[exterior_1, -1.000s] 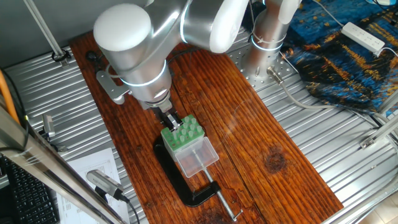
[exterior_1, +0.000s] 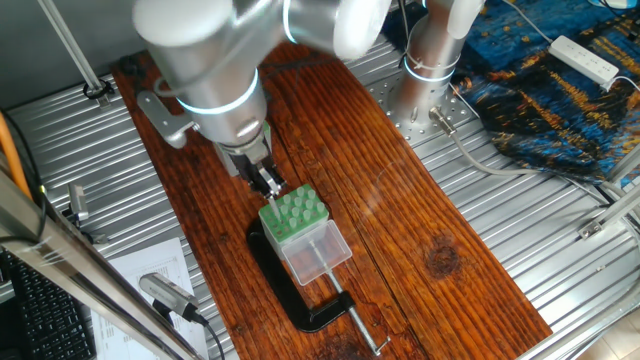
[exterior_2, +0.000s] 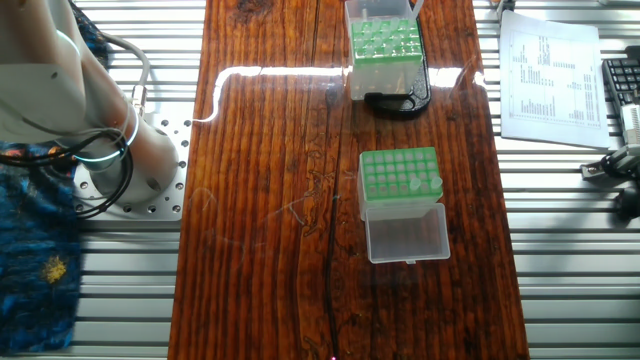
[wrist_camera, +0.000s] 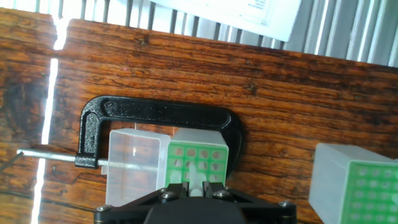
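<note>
A green-topped tip rack (exterior_1: 295, 208) with several pale tips stands inside the black C-clamp, its clear lid (exterior_1: 320, 255) folded open. My gripper (exterior_1: 268, 183) is over the rack's edge in exterior view 1. In the wrist view, the gripper appears shut on a whitish pipette tip (wrist_camera: 193, 171), which points down toward the rack holes. Whether its end touches the rack cannot be told. A second green rack (exterior_2: 400, 172), with two pale tips at one corner and mostly empty holes, shows in exterior view 2; the arm largely hides it in exterior view 1.
The black C-clamp (wrist_camera: 163, 111) surrounds the first rack, its screw (wrist_camera: 53, 155) running under the lid. The second rack's open lid (exterior_2: 408, 233) lies flat on the wood. Bare table (exterior_1: 420, 230) spreads toward the robot base.
Over the last second my gripper shifted slightly left across the rack, toward its edge. A pale tip now shows below the fingers. The rack and clamp have stayed put.
</note>
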